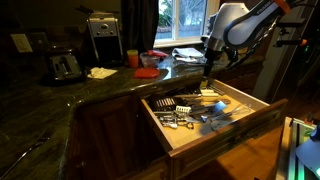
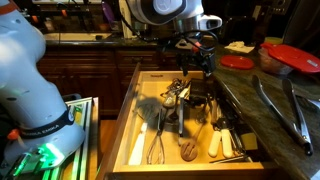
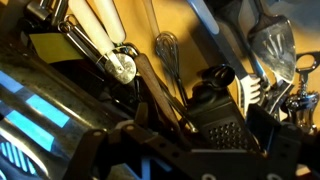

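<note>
The wooden drawer point(image 1: 190, 151) is pulled out and full of kitchen utensils. Above its back part hangs my gripper point(image 2: 193, 64), open and apart from the utensils in both exterior views. Looking down in the wrist view, I see a grater point(image 3: 225, 130) just beyond my gripper, partly covered by the dark fingers. A small whisk point(image 3: 168, 50), a pizza cutter point(image 3: 122, 67), a slotted turner point(image 3: 272, 45) and a corkscrew point(image 3: 302, 95) lie around it. Nothing shows held between the fingers.
Metal tongs point(image 2: 288, 110) lie on the dark counter beside the drawer, near a red-lidded container point(image 2: 290, 56). The counter's edge runs along the drawer's back. A red cup point(image 1: 133, 58) and a toaster point(image 1: 64, 66) stand farther left in exterior view 1.
</note>
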